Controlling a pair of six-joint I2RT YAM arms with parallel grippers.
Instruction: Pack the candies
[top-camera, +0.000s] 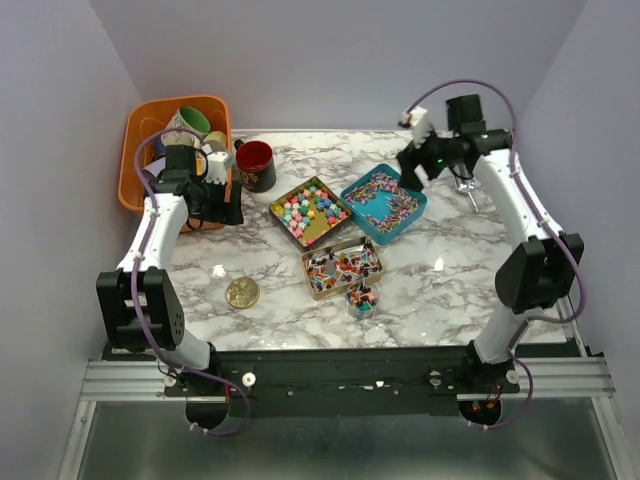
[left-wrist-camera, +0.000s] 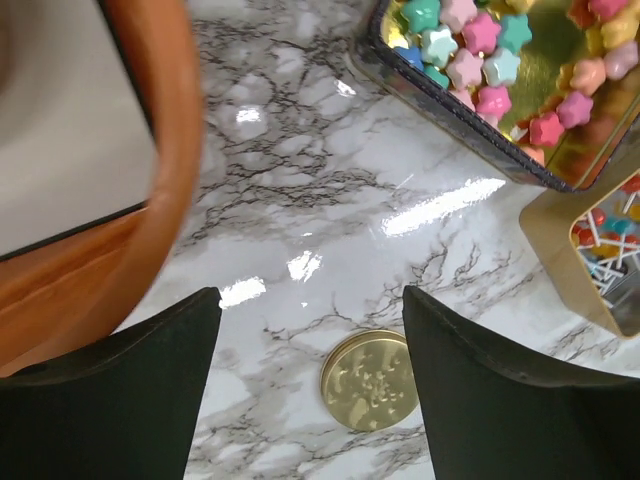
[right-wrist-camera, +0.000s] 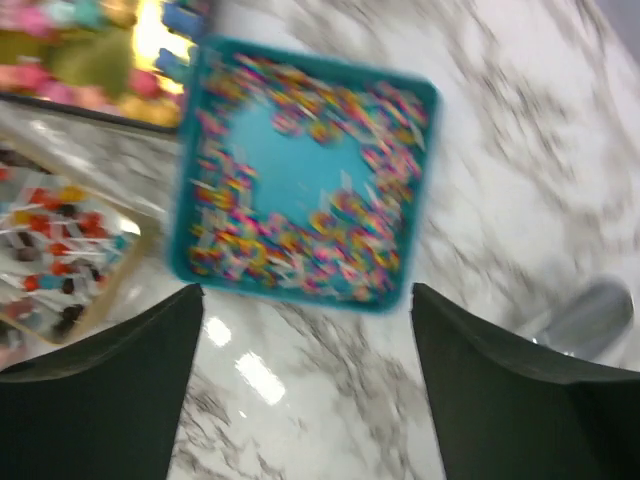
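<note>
Star-shaped candies lie in a dark-rimmed tray (top-camera: 335, 230), mid-table. Right of it stands a blue tray (top-camera: 382, 235) scattered with small colourful candies. A gold tray (top-camera: 320, 293) holding lollipops is in front. Nearest the front edge is a small clear jar (top-camera: 362, 313) with candies in it, and a round gold lid (left-wrist-camera: 368, 382) lies flat on the marble. My left gripper is open and empty, beside the orange basket. My right gripper, also open with nothing between its fingers, is above the table by the blue tray's right side.
An orange basket (top-camera: 133, 180) of cups and bowls fills the back left. A dark red mug (top-camera: 255, 168) stands beside it. A metal utensil (right-wrist-camera: 585, 318) lies right of the blue tray. The right front of the marble is bare.
</note>
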